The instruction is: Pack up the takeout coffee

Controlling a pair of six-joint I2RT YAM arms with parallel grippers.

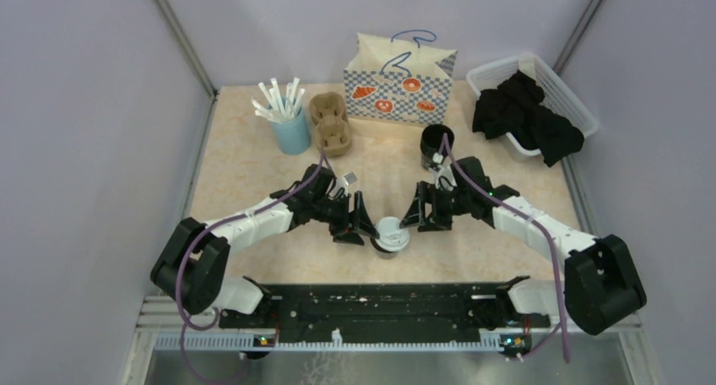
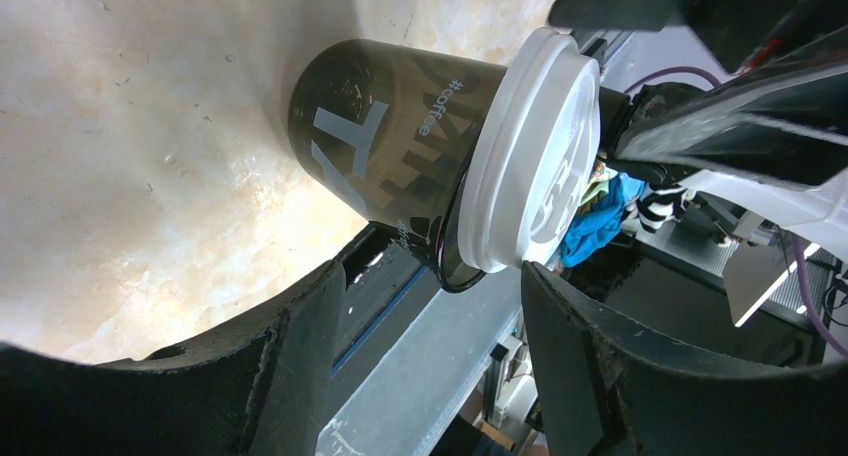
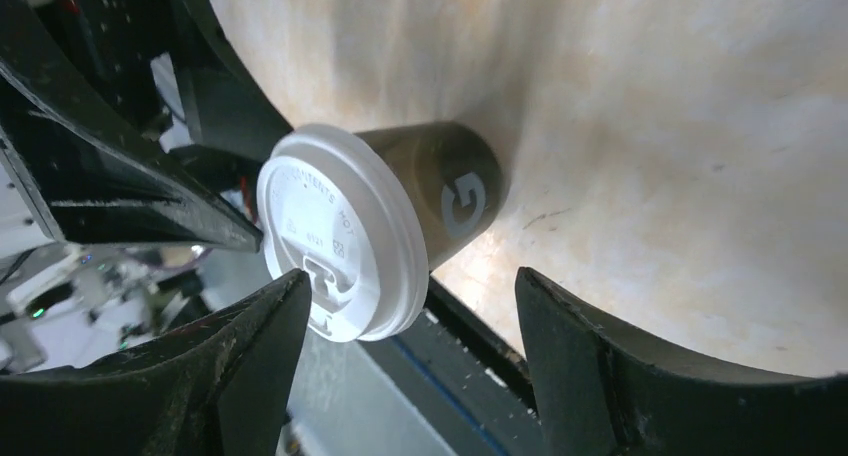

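Note:
A dark coffee cup (image 2: 390, 136) stands on the table near its front edge, between both grippers. Its white lid (image 2: 530, 156) lies on top, looking uneven: part of the dark rim shows past the lid's lower side in the left wrist view. The same lid (image 3: 335, 231) and cup (image 3: 455, 186) show in the right wrist view. My left gripper is open just beside the cup, nothing clearly pinched between its fingers. From the other side, my right gripper is open too, close to the lid. Whether any fingertip touches the lid is unclear.
A checked paper bag (image 1: 397, 94) stands at the back. Left of it are a brown cup carrier (image 1: 329, 119) and a blue holder (image 1: 292, 134) of wrapped straws. Black cups (image 1: 436, 138) stand behind the right gripper. A white basket (image 1: 561, 98) holds black cloth.

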